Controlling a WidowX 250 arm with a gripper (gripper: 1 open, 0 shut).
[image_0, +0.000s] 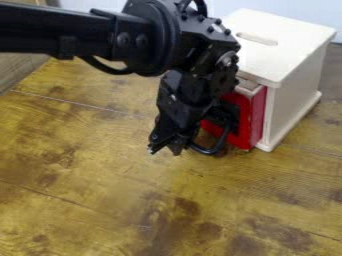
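A white wooden box with a slot in its top stands at the right, with a red front panel low on its left side. My black gripper hangs low in front of that panel, beside a black loop that lies against the red. The arm covers part of the box's front and top edge. Whether the fingers are apart or together, or hold anything, is not clear.
The wooden floor is clear to the left and in the foreground. A white wall runs behind the box, and a pale plank edge is at the upper left.
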